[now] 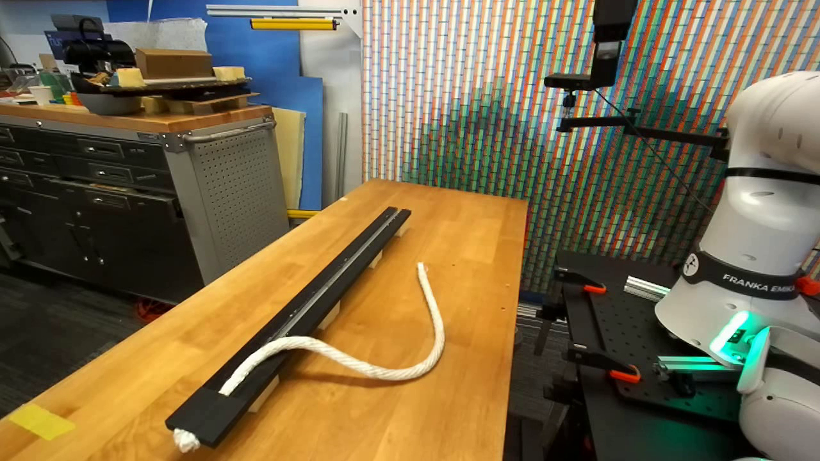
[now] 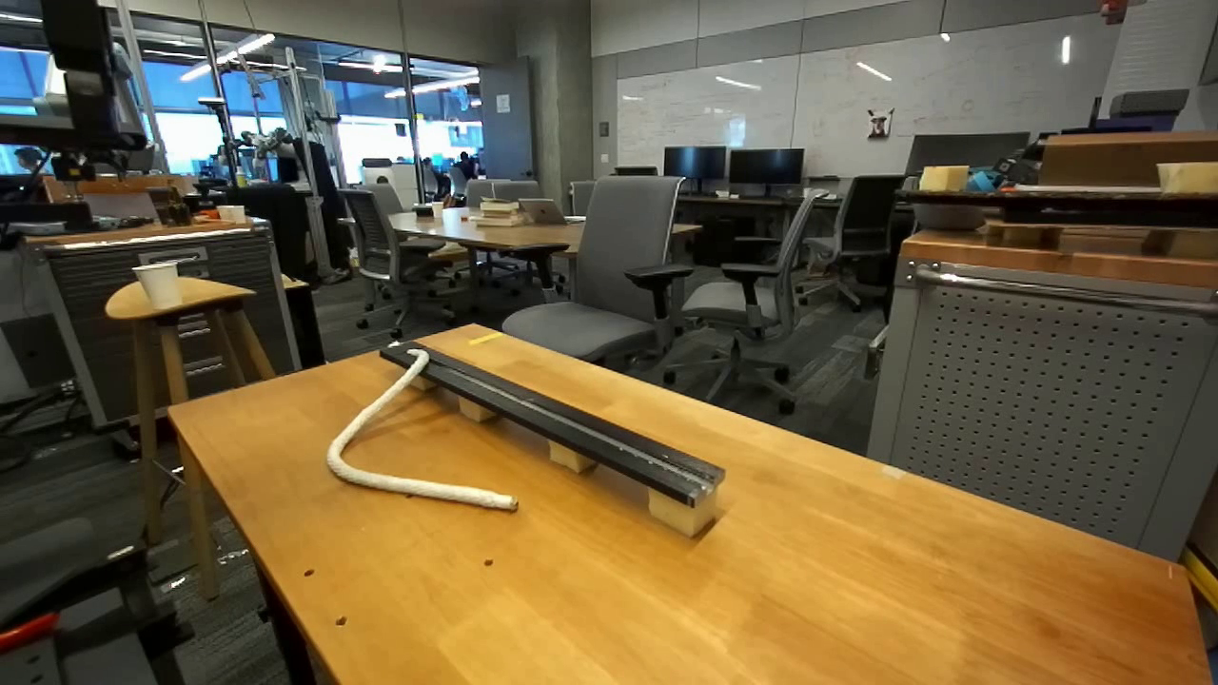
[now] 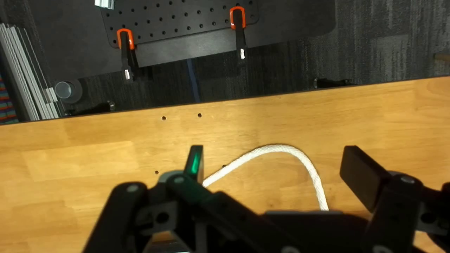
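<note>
A white rope [image 1: 388,374] is threaded through the near end of a long black slotted rail [image 1: 365,258], with a knot [image 1: 185,440] outside that end. From there it comes off the rail's side and curves across the wooden table [image 1: 461,230] to a loose end. In the second exterior view, this loose end of the rope [image 2: 440,491] lies beside the rail [image 2: 571,430]. My gripper is open and empty, high above the table; the rope [image 3: 311,168] shows below, between its spread fingers. The wrist view largely hides the rail behind the gripper.
Wooden blocks [image 2: 682,514] prop up the rail. A black base plate with orange-tipped clamps [image 3: 238,19] stands across a gap from the table edge. Bare tabletop [image 2: 856,594] extends past the rail's far end. A camera bracket [image 1: 603,123] sticks out near the arm.
</note>
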